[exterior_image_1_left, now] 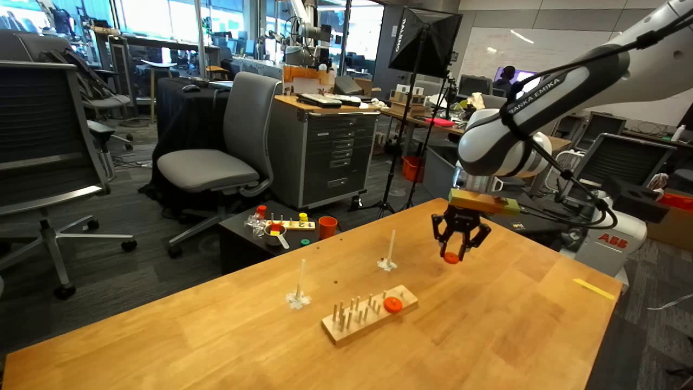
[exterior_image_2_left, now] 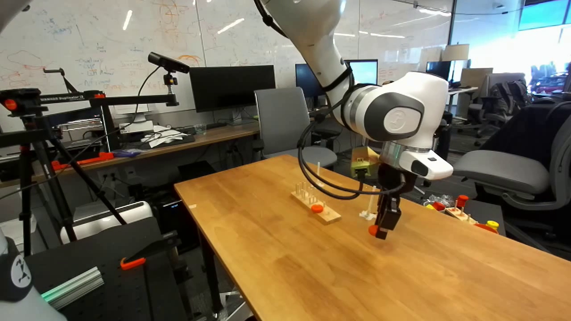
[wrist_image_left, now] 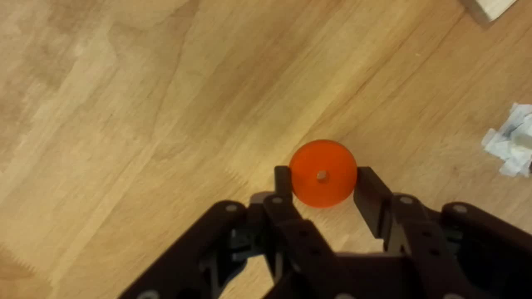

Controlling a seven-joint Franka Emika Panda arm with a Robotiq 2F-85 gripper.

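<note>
My gripper is shut on an orange disc [wrist_image_left: 319, 192] with a small hole in its middle; one fingertip presses each side. In exterior view 1 this disc [exterior_image_1_left: 451, 258] hangs above the tabletop, right of the pegboard. The wooden pegboard [exterior_image_1_left: 344, 337] has several upright pegs, and a second orange disc [exterior_image_1_left: 392, 304] sits toward its right end. Two thin upright sticks stand in white taped bases on the table: one stick [exterior_image_1_left: 391, 247] behind the board, the other stick [exterior_image_1_left: 301, 279] farther left.
A yellow tape strip [exterior_image_1_left: 594, 288] lies near the table's right edge. Beyond the far edge, a low black stand [exterior_image_1_left: 243, 250] carries an orange cup [exterior_image_1_left: 327, 227] and other small pieces. The table's front and right are largely clear.
</note>
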